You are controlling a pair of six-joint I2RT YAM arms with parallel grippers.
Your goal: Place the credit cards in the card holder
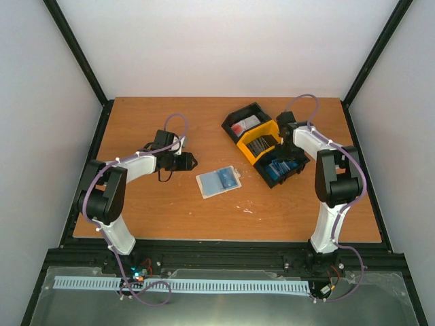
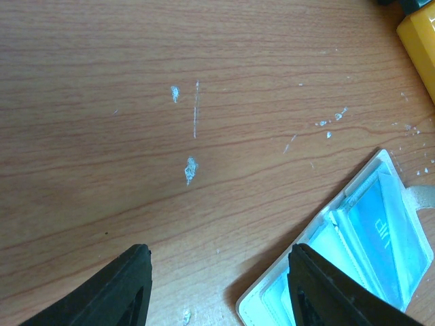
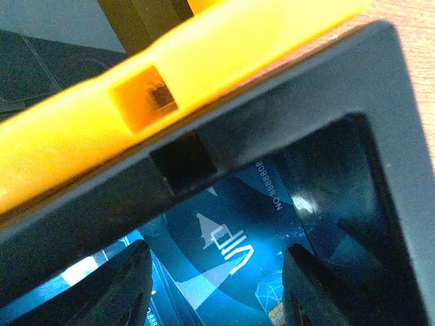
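Note:
A pale blue, clear-covered card holder (image 1: pixel 218 181) lies flat near the table's middle. In the left wrist view the holder (image 2: pixel 367 231) shows partly behind one finger, with a blue piece inside it. My left gripper (image 1: pixel 194 161) stands to the holder's left, fingers apart and empty. Blue credit cards (image 1: pixel 277 168) lie in the black front bin. There, in the right wrist view, a dark blue card (image 3: pixel 231 238) with white markings shows between and beyond the fingers of my right gripper, which are apart over the bin and do not grip it.
Beside the black bin (image 3: pixel 326 75) sits a yellow bin (image 1: pixel 249 154) with dark cards. Behind it another black bin (image 1: pixel 234 134) holds a white and red item. The bins' walls rise close to my right fingers. The table's left and front are clear.

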